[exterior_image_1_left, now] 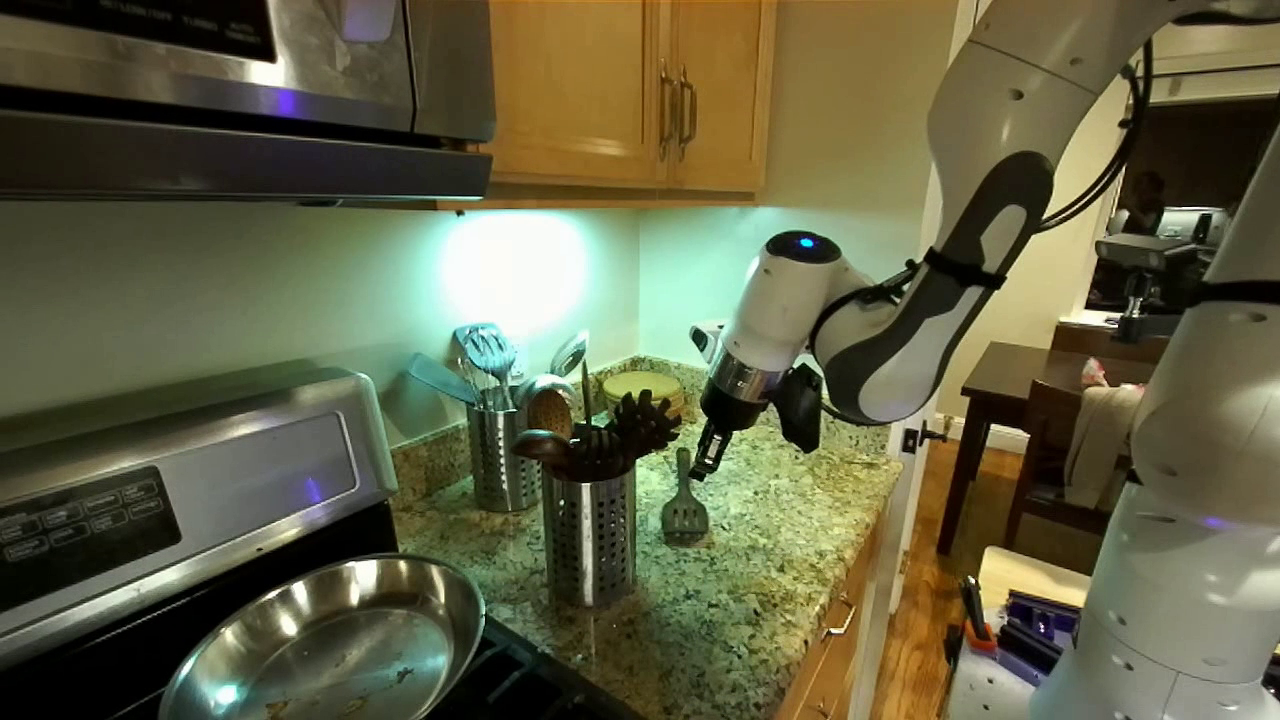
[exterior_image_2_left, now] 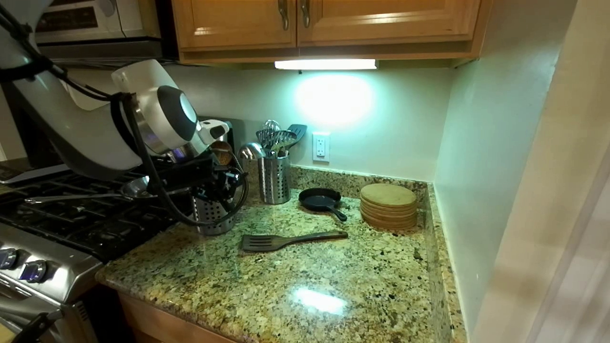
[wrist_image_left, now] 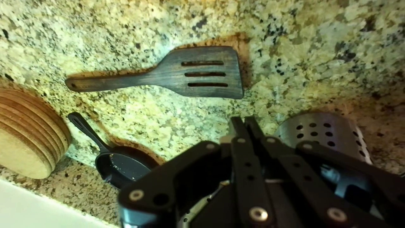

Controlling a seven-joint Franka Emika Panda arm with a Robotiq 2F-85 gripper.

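Note:
A dark wooden slotted spatula [wrist_image_left: 167, 78] lies flat on the granite counter, its three slots toward the right in the wrist view. Seen from exterior view 2, the same spatula [exterior_image_2_left: 269, 243] rests on open counter with its handle toward the stacked round boards. My gripper is shut, its fingertips pressed together and nothing between them. It hangs above the counter, apart from the spatula blade. In exterior view 1 the gripper [exterior_image_1_left: 705, 470] appears just over the spatula [exterior_image_1_left: 685, 516], close to the handle in that line of sight.
A perforated steel holder [exterior_image_1_left: 590, 540] full of dark utensils stands close to the gripper; another holder [exterior_image_1_left: 501, 462] is behind it. A small black skillet [exterior_image_2_left: 320, 199] and stacked round boards [exterior_image_2_left: 389, 206] sit at the back. The front right counter [exterior_image_2_left: 366, 280] is clear.

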